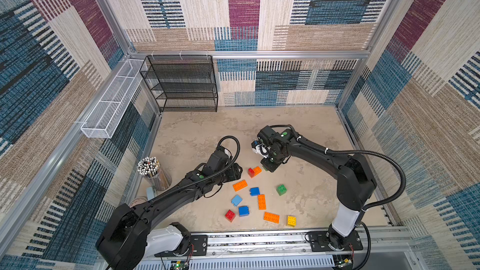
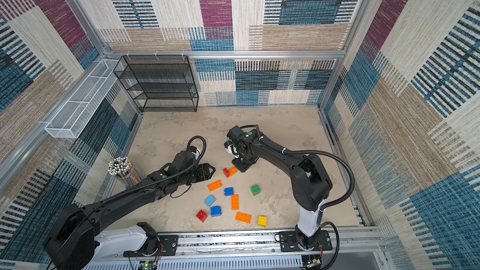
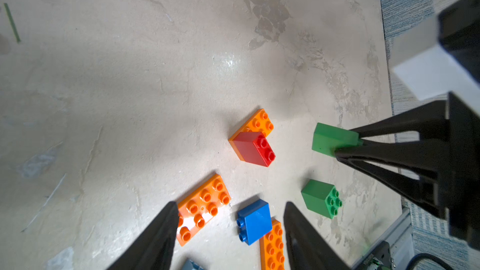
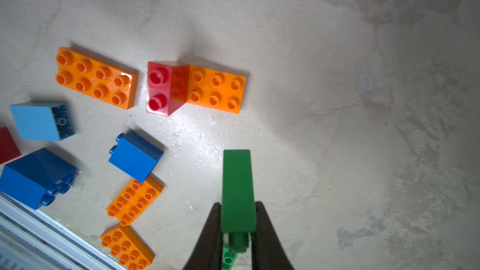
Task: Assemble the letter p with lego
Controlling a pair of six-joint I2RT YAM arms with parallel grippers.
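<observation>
My right gripper is shut on a green brick (image 3: 330, 138), held above the table. On the table, a red brick (image 4: 167, 87) sits upright on one end of an orange brick (image 4: 216, 88), whose other studs are bare; the pair lies ahead of the held brick in the right wrist view. My left gripper stands open, empty, to the left of that pair. Loose on the table are an orange brick (image 3: 202, 209), a blue brick (image 3: 254, 222), another green brick (image 3: 320, 198), a light blue brick (image 4: 42, 121) and a yellow brick (image 1: 291, 221).
Towards the front rail lie more bricks: a red one (image 1: 230, 215), a second blue one (image 1: 243, 211) and two orange ones. A holder of pens (image 1: 155, 172) stands at the left edge, a black wire rack (image 1: 187, 87) at the back. The back and right of the table are otherwise clear.
</observation>
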